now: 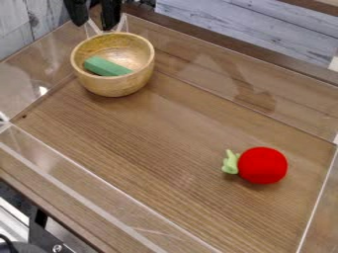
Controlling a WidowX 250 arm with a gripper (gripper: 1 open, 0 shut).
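Note:
A round wooden bowl sits at the upper left of the table, holding a green block. My dark gripper is at the top edge of the view, just above and behind the bowl, mostly cropped, standing open with nothing seen between its fingers. A red round vegetable with a light green top lies at the lower right, apart from the bowl.
The wooden table is otherwise bare across the middle and front. A raised rim runs along the back, and a clear plastic edge borders the left.

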